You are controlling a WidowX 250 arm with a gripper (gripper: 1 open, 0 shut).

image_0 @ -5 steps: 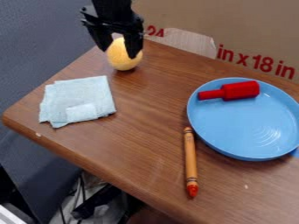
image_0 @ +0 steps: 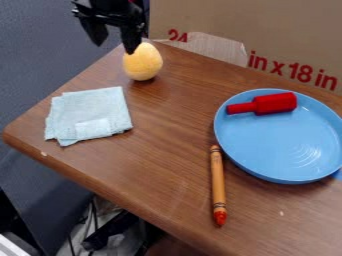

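Note:
My black gripper [image_0: 112, 36] hangs at the top left, above and left of a round yellow object [image_0: 143, 62] on the wooden table, its right fingertip overlapping the object's upper left edge, with its fingers apart and nothing visible between them. A folded pale blue cloth [image_0: 87, 117] lies at the left of the table. On the right, a blue plate [image_0: 278, 150] holds a red object with a handle [image_0: 271, 103]. An orange crayon [image_0: 218, 185] with a red tip lies left of the plate.
A cardboard box [image_0: 263, 43] stands behind the table. The middle of the table [image_0: 160, 160] is clear. The table's left edge drops to a dark grey surface.
My gripper has moved up and to the left, away from the yellow object, uncovering more of it. The objects on the table have not visibly moved.

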